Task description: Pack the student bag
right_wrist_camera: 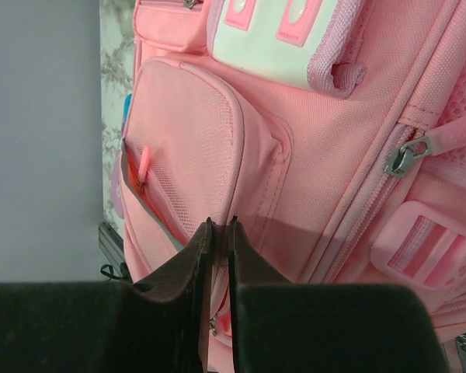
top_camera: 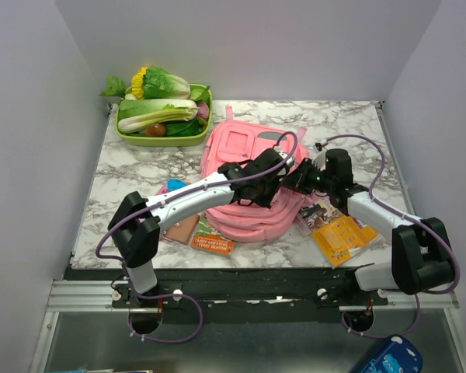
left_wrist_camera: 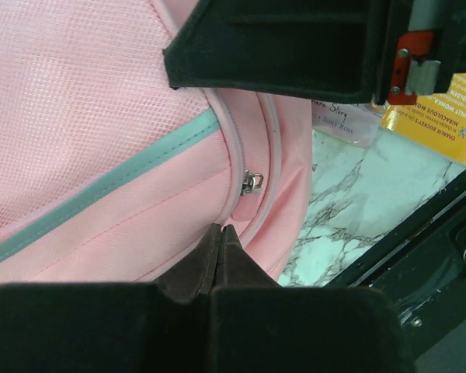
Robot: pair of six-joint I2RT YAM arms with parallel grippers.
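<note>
The pink school bag [top_camera: 237,151] lies flat on the marble-patterned table, partly covered by both arms. In the left wrist view my left gripper is shut with nothing seen between its fingers, its tips just in front of the bag's piped edge. A metal zipper pull [left_wrist_camera: 251,183] sits slightly beyond those tips. My right gripper is shut on a raised fold of pink bag fabric [right_wrist_camera: 231,171], beside a pocket opening. Another zipper pull [right_wrist_camera: 405,158] shows farther right on the bag. The top view does not show the fingertips clearly.
Orange-yellow books [top_camera: 342,239] lie right of the bag. A green-and-orange book [top_camera: 213,241], a brown notebook [top_camera: 183,229] and a blue item [top_camera: 175,185] lie at its left. The green vegetable basket [top_camera: 163,141] stands at the back left. Bare table shows at far left.
</note>
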